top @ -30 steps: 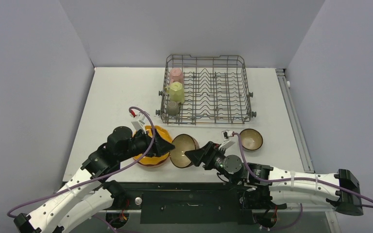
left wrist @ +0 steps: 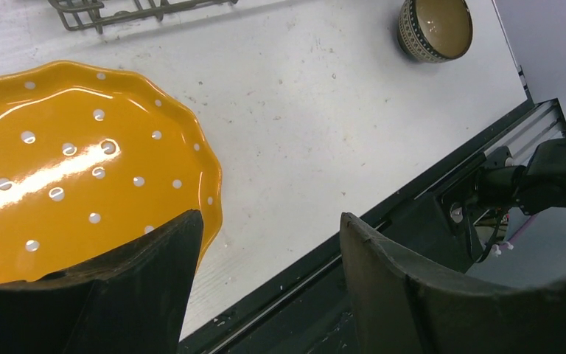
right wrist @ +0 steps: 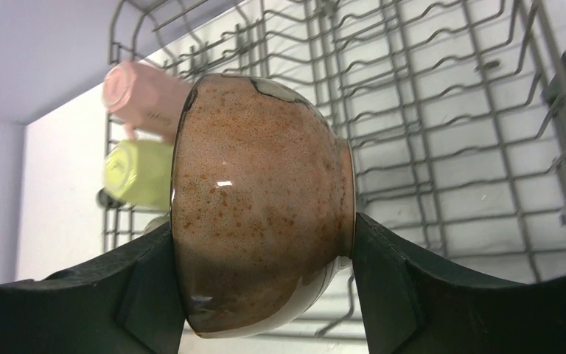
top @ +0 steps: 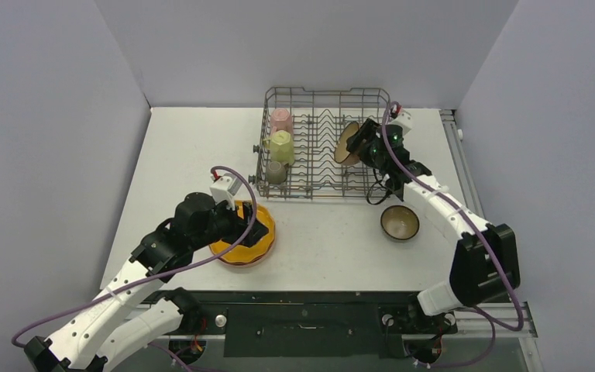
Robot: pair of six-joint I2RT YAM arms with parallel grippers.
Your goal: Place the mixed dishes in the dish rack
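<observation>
A brown bowl (top: 345,146) is tilted on its side over the right half of the wire dish rack (top: 327,197). My right gripper (top: 360,141) is shut on it; in the right wrist view the bowl's glazed side (right wrist: 261,192) fills the space between the fingers. Whether it touches the tines cannot be told. A second brown bowl (top: 400,222) stands upright on the table in front of the rack. At left, my left gripper (top: 254,225) hovers open and empty over the right edge of the orange scalloped plate (left wrist: 81,162), which sits on another dish (top: 236,264).
Pink cup (top: 281,119), green mug (top: 280,147) and grey cup (top: 276,173) line the rack's left side. Tines in the rack's middle (top: 314,147) are free. Clear table (top: 318,248) lies between the plate and the loose bowl.
My right gripper has carried the bowl from beside the orange plate up and rightward to over the rack, turning it more edge-on. The left arm has shifted only slightly.
</observation>
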